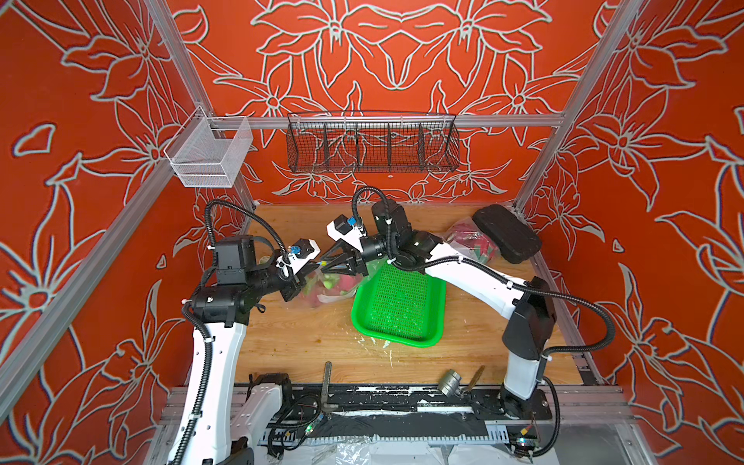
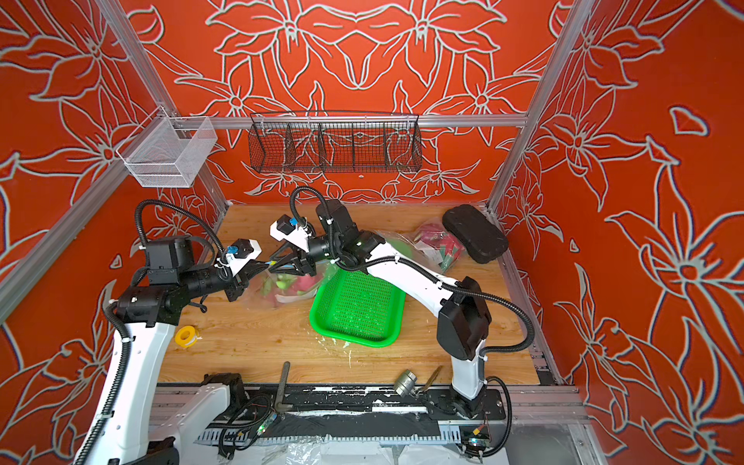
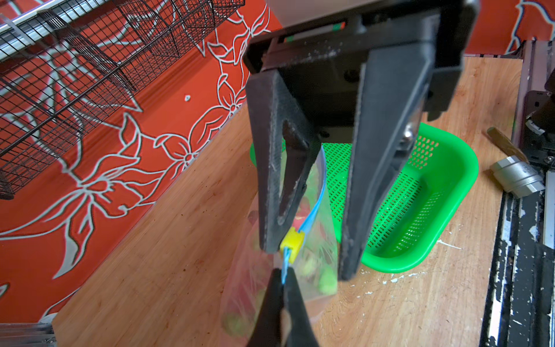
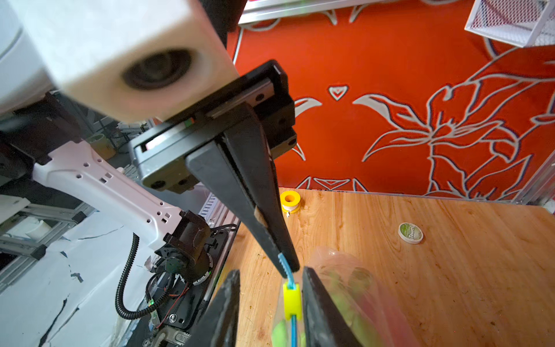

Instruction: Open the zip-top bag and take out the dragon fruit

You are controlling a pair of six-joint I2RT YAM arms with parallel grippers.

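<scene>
The clear zip bag (image 1: 314, 294) hangs or stands left of the green basket, with red and green dragon fruit (image 1: 338, 284) inside. A blue zip strip (image 3: 314, 211) runs along its top edge, carrying a yellow slider (image 4: 292, 300). My left gripper is shut on the end of that strip, just beside the slider. My right gripper is part open, its fingers (image 4: 321, 315) on either side of the strip and slider; the slider sits nearer one finger. Whether that finger touches it, I cannot tell.
A green basket (image 1: 438, 321) stands right of the bag. Farther right are another bag of fruit (image 1: 472, 240) and a black case (image 1: 507, 232). A yellow tape roll (image 2: 186, 336) lies at the left. A small round tin lies at the back left of the table.
</scene>
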